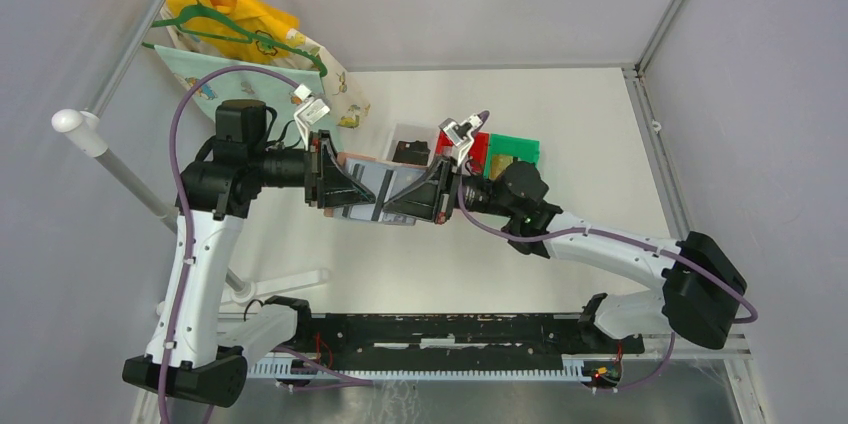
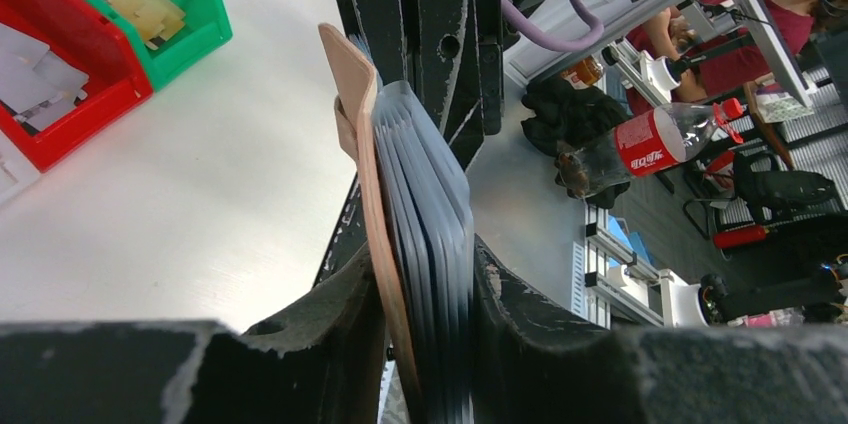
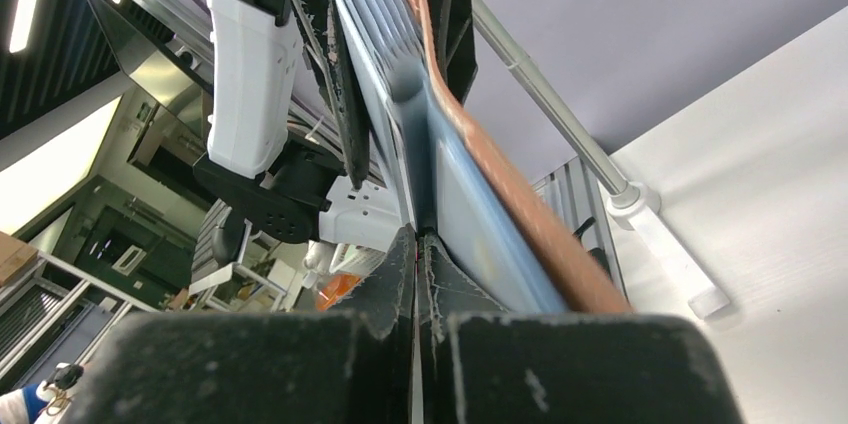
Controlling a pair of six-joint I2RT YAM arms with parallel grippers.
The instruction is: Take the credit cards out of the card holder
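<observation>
The card holder, a light brown cover with a stack of clear sleeves, hangs above the table between my two grippers. In the left wrist view, the cover and sleeves stand pinched, with my left gripper shut on them. My right gripper is shut at the holder's other side, its tips meeting beside the edge of a clear sleeve. Nothing clearly shows between those fingers. Whether a card sits in the sleeves cannot be made out.
On the table stand a red bin with pale cards and a green bin with yellowish cards. A white bin holding a dark item stands left of them. Front and right table areas are clear.
</observation>
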